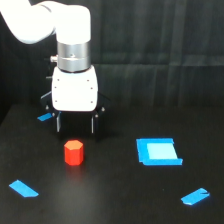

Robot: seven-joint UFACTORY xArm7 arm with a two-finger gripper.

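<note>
A red hexagonal block [73, 153] stands on the dark table at the left of the camera view. My gripper [76, 126], under the white hand, points down with its two dark fingers spread apart and nothing seen between them. In the picture the fingertips are just above the block's top and apart from it; how far behind or over it they are is hard to judge. To the right lies a pale square with a blue border [143, 147] on the table.
Blue tape pieces lie flat at the front left [23, 188] and front right [195, 196]; another blue piece [45, 117] shows at the back left. A dark curtain hangs behind. The table between block and square is clear.
</note>
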